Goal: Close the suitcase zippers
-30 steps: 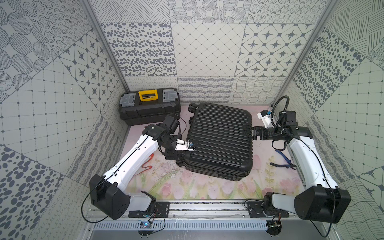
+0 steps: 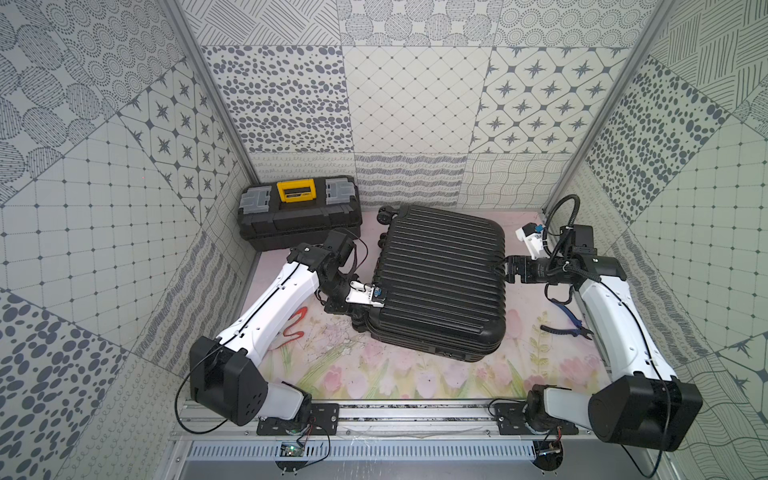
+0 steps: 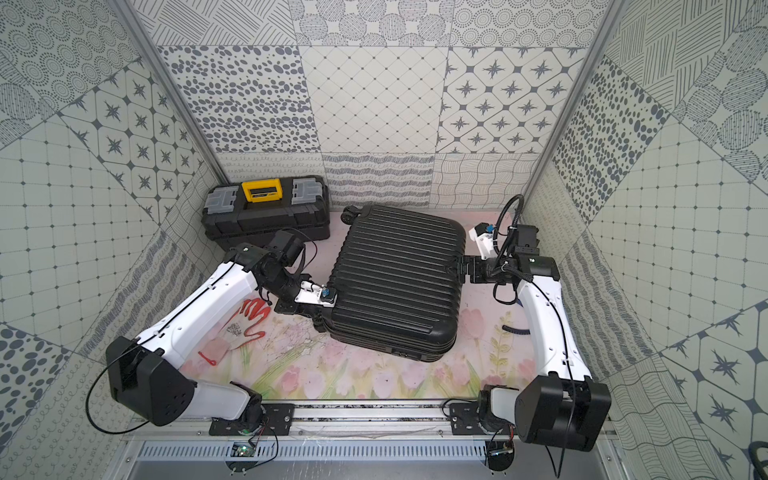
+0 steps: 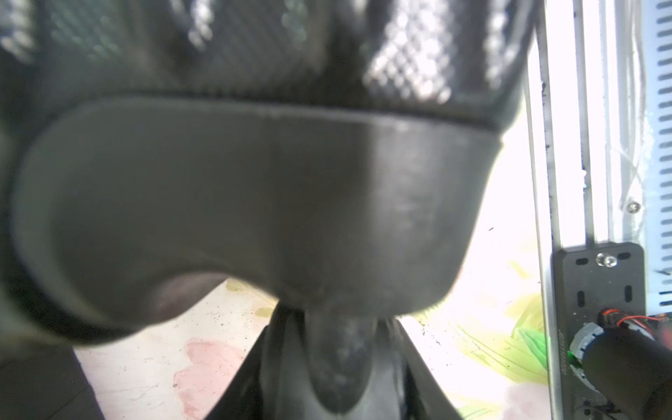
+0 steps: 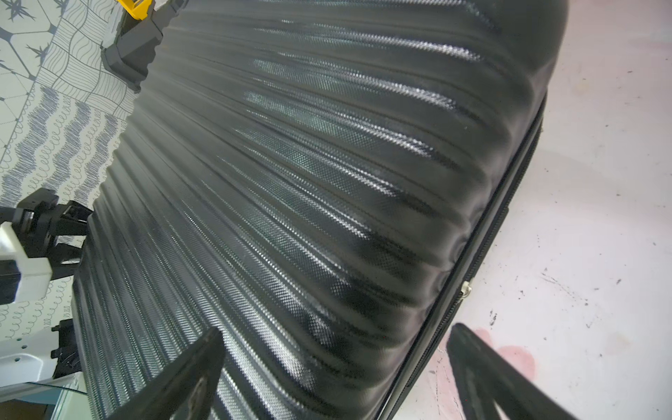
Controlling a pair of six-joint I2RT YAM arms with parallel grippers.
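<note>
The black ribbed suitcase (image 2: 440,272) lies flat, its wheels toward the left. At its near left corner, my left gripper is shut on a dark part below the grey corner moulding (image 4: 280,203), seemingly a wheel mount; the close view blurs it. By the suitcase's right side, my right gripper is open, with fingers (image 5: 490,378) spread wide across the shell's edge in view. A zipper track (image 5: 490,231) runs along that side, and a small metal zipper slider (image 5: 466,288) sits on it, apart from the fingers. The left-side zipper is hidden.
A black toolbox (image 2: 300,216) with a yellow handle stands at the back left. Blue-handled pliers (image 2: 569,324) lie right of the suitcase. A red and white glove (image 3: 256,316) is beside the left arm. Bare table shows along the front.
The left arm has shifted a little, its gripper drawn slightly left at the suitcase corner. My right gripper and the suitcase look almost unmoved.
</note>
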